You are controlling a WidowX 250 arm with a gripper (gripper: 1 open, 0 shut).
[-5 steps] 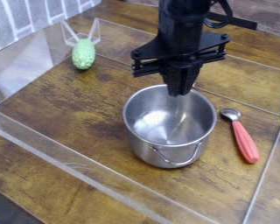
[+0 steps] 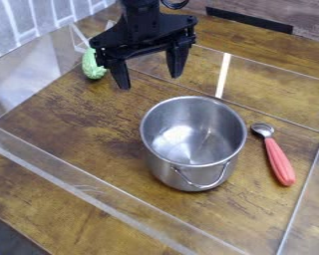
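The black gripper (image 2: 147,72) hangs open in the upper middle, its two fingers spread and nothing seen between them. It is above and behind a steel pot (image 2: 191,140), whose inside looks empty. A green corn-like item (image 2: 92,66) lies at the upper left, partly hidden behind the gripper's left side.
A red-handled scoop (image 2: 278,156) lies right of the pot. Bare wooden table (image 2: 76,129) spreads left of and below the pot. Clear plastic edges run along the left and lower sides.
The gripper has moved up and to the left, away from over the pot toward the green item. The pot and scoop have not moved.
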